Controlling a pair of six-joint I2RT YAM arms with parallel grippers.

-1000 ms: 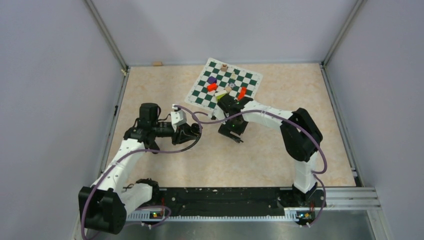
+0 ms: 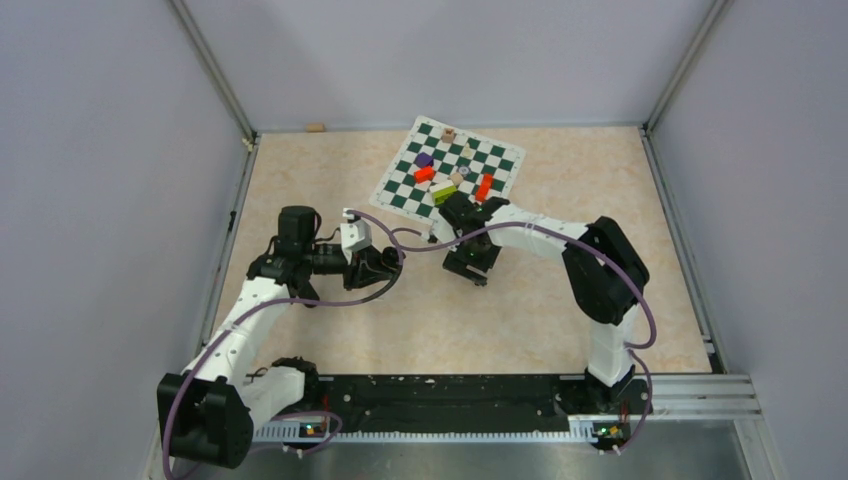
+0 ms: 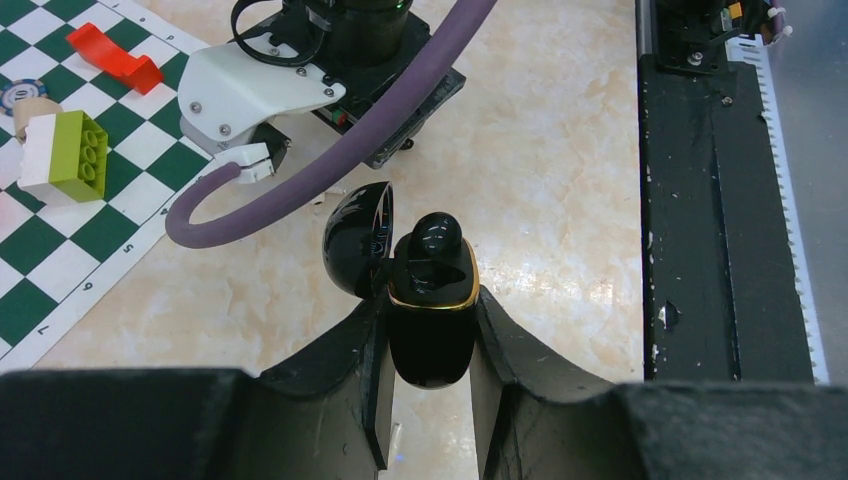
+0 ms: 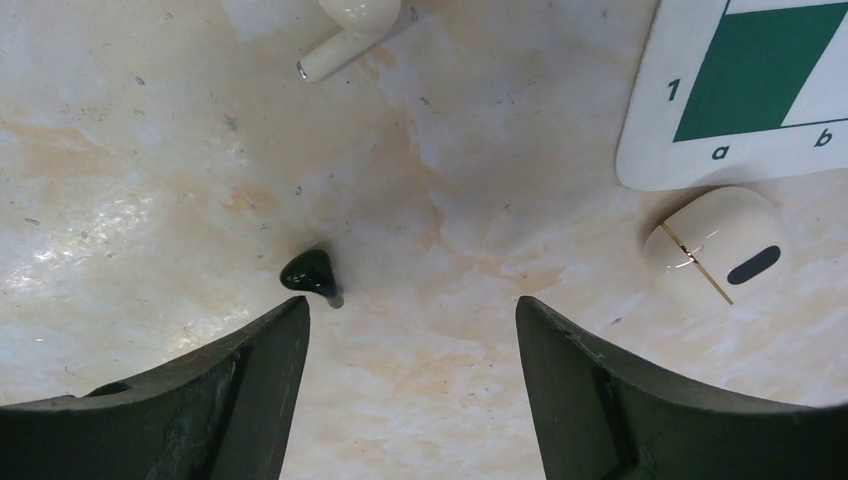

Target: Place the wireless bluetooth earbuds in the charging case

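Note:
My left gripper (image 2: 372,270) is shut on a glossy black charging case (image 3: 432,335), its lid (image 3: 350,240) open and a black earbud (image 3: 436,235) seated in it. My right gripper stands open above the table, nothing between its fingers. In the right wrist view a small black earbud (image 4: 310,272) lies just beyond the left finger. A white earbud (image 4: 350,35) lies farther up, and a closed white case (image 4: 715,245) with a gold line lies at the right.
A checkered board (image 2: 410,195) with several blocks lies at the back, near the right arm. The front and right parts of the table (image 2: 540,330) are clear. A purple cable (image 3: 250,220) crosses the left wrist view.
My right gripper has shifted slightly to the right and toward the front in the top view. The left arm has not visibly moved.

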